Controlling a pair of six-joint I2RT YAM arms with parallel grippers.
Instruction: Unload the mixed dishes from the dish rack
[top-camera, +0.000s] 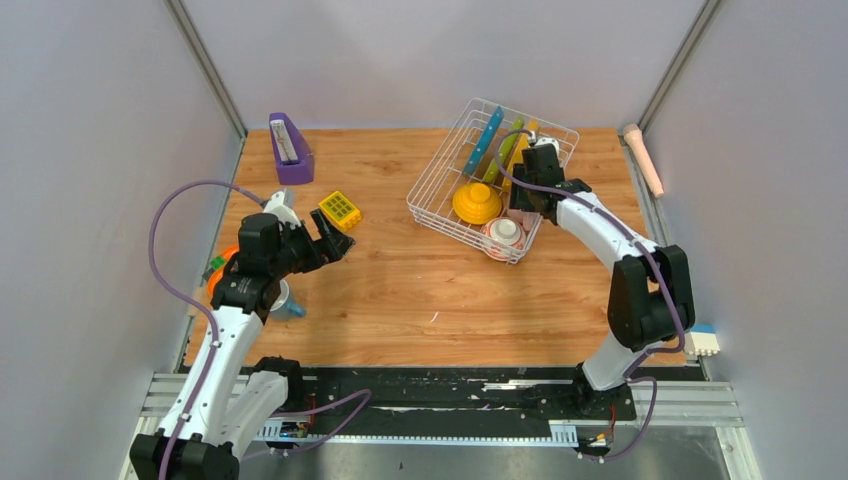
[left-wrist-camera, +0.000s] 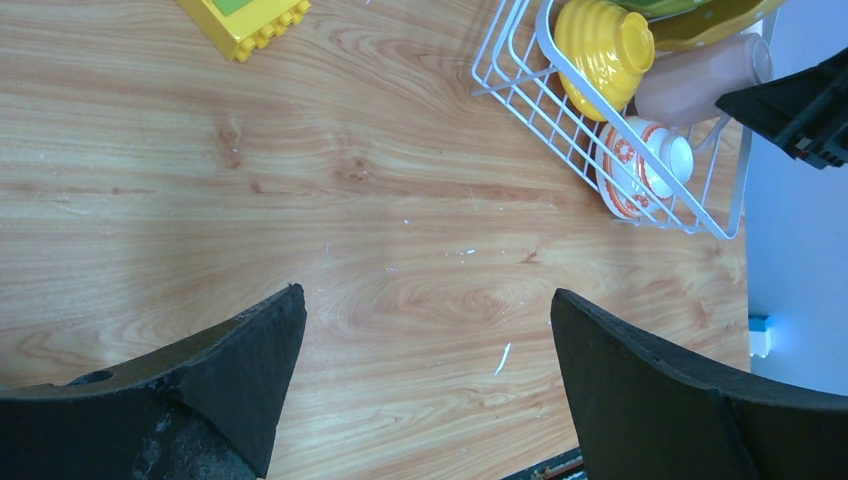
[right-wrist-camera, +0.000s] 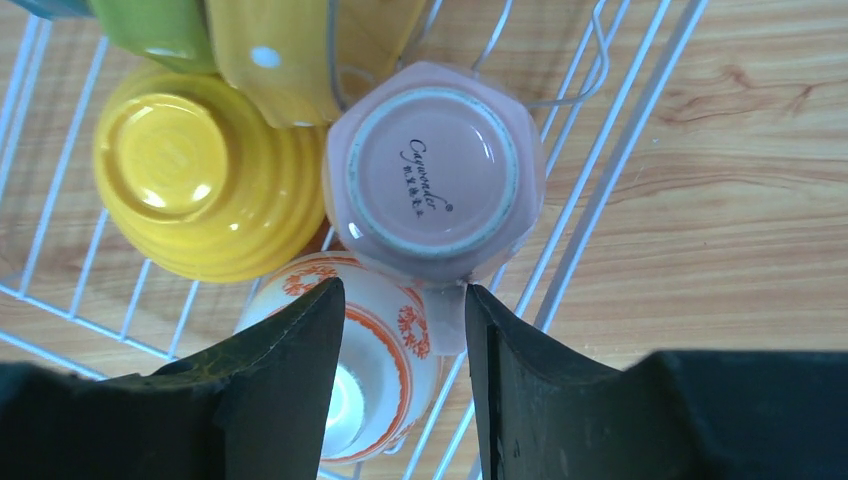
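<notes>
The white wire dish rack (top-camera: 432, 212) stands at the back right. In it are a blue plate (top-camera: 484, 141), a green one (top-camera: 497, 163), a yellow one (top-camera: 516, 150), an upturned yellow bowl (right-wrist-camera: 165, 160) and a white bowl with orange pattern (right-wrist-camera: 375, 350). A pinkish mug (right-wrist-camera: 435, 165) lies bottom-up by the rack's side, its handle (right-wrist-camera: 446, 320) showing between the fingers of my right gripper. That gripper is open; whether it touches the handle cannot be told. Far from the rack, my left gripper (top-camera: 335, 232) is open over bare wood, holding nothing.
A yellow block toy (top-camera: 340, 209) lies just beyond the left gripper. A purple metronome (top-camera: 291, 150) stands at the back left. Partly under the left arm are a blue cup (top-camera: 288, 303) and an orange item (top-camera: 216, 281). The table's middle is clear.
</notes>
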